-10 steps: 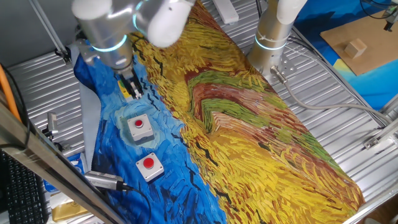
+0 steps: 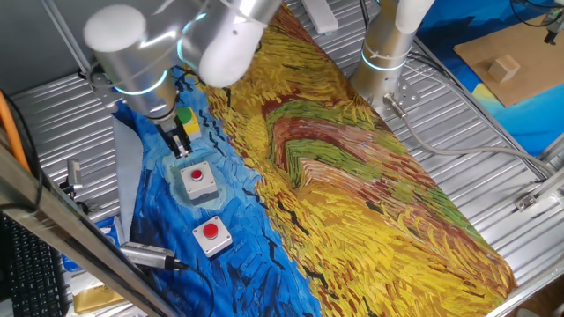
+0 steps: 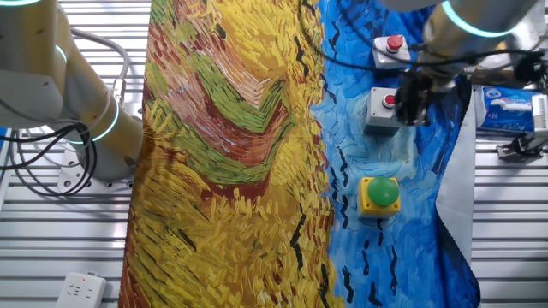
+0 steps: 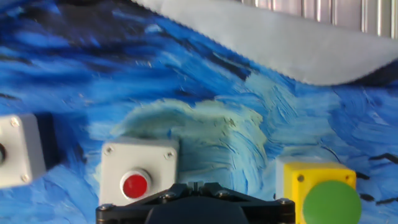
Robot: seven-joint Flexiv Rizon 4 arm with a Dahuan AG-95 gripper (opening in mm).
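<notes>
My gripper (image 2: 184, 155) hangs over the blue part of the cloth, close to a grey box (image 2: 199, 181) with a red button (image 2: 196, 175). Seen from the wrist, the fingers of the gripper meet at the bottom centre; it is shut and nothing shows between them. The grey box (image 4: 118, 163) lies just left of the fingers there. To their right is a yellow box (image 4: 292, 180) with a large green button (image 4: 333, 203), partly cut off. Exterior view 2 shows the green button (image 3: 383, 191) clear of the gripper (image 3: 417, 121).
A second box (image 2: 212, 237) with a red button lies nearer the front. Beside the cloth are a cable connector (image 2: 148, 255) and a blue packet (image 3: 505, 109). The base of my own arm (image 2: 381, 66) stands across the cloth. The yellow painted area (image 2: 370, 255) is clear.
My gripper has moved left and slightly toward the front, coming nearer the grey box's left side. The green button, hidden behind the arm before, now shows. The boxes have not moved.
</notes>
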